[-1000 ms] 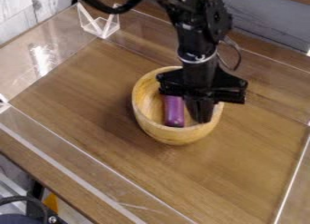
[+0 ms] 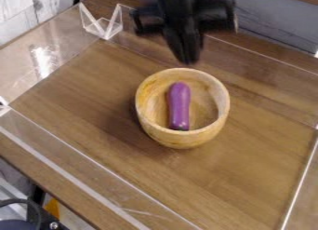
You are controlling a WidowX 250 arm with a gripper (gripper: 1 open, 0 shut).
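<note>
A purple oblong object [image 2: 179, 107] lies inside a round wooden bowl [image 2: 210, 131] near the middle of the table. The black gripper [image 2: 187, 43] is a blurred dark shape above and behind the bowl, clear of it; its fingers are too blurred to read, and nothing is seen hanging from it.
A clear plastic stand [image 2: 102, 20] is at the back left. The wooden table [image 2: 87, 122] is bare left, right and in front of the bowl. Clear panels edge the left side; a cable lies at the lower left corner.
The gripper has risen up and back from over the bowl, out of it, and is now blurred. The purple object stays in the bowl.
</note>
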